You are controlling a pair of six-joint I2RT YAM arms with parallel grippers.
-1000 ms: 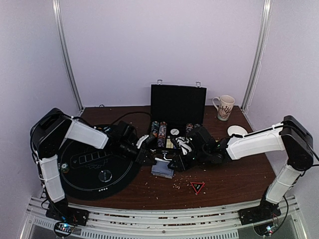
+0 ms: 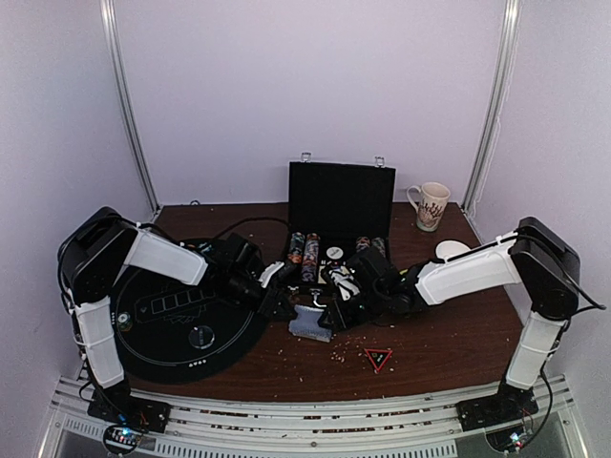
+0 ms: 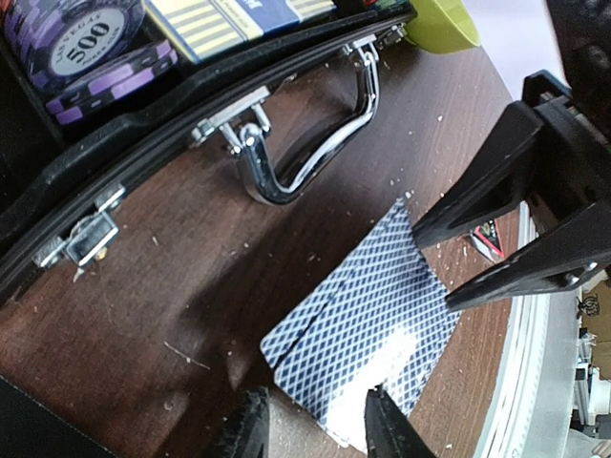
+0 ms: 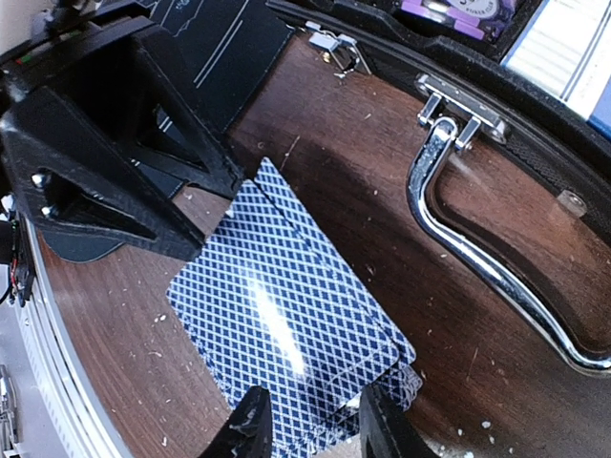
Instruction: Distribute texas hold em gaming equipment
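Observation:
A small pile of blue checked playing cards lies on the wood table in front of the chip case, whose open lid stands at the back. Both grippers are low over the cards from opposite sides: my left gripper at the pile's near edge in its own view, my right gripper at the other. Their fingertips are apart, partly open; whether cards sit between them is unclear. The case holds chips and card boxes.
The black poker mat covers the left of the table. A red triangle marker lies front right. A mug and white disc are at the back right. The front right table is mostly clear.
The right arm has shifted slightly left toward the cards since a second ago. The left arm looks nearly still.

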